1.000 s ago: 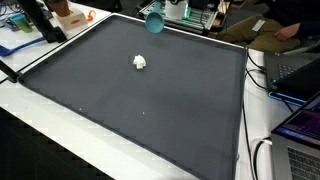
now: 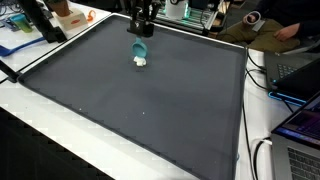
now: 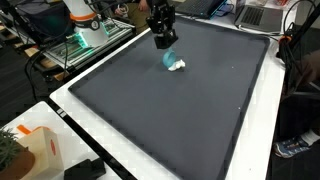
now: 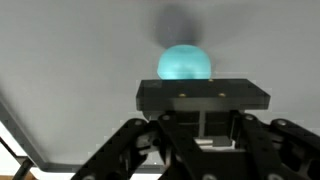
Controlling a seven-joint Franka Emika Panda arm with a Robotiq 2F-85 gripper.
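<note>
My gripper (image 2: 142,28) is over the far part of the dark table, shut on a light-blue object (image 2: 140,47) that looks like a small cup. In exterior view 2 the blue object (image 3: 169,58) hangs below the black gripper (image 3: 165,40), right beside a small white object (image 3: 177,65) on the tabletop. Whether blue and white touch cannot be told. From the wrist, a rounded part of the blue object (image 4: 184,63) sticks out past the black fingers (image 4: 160,95); the white object is not visible there.
The grey tabletop (image 2: 150,110) is bare over its middle and near parts. Laptops (image 2: 297,130) and a dark cable stand along the right side. Bottles and other clutter (image 2: 68,14) lie beyond the far left edge.
The blue object has come from the table's far edge toward the white object, and its round face still faces the camera. My gripper has come into view above it. The white object stays put.
</note>
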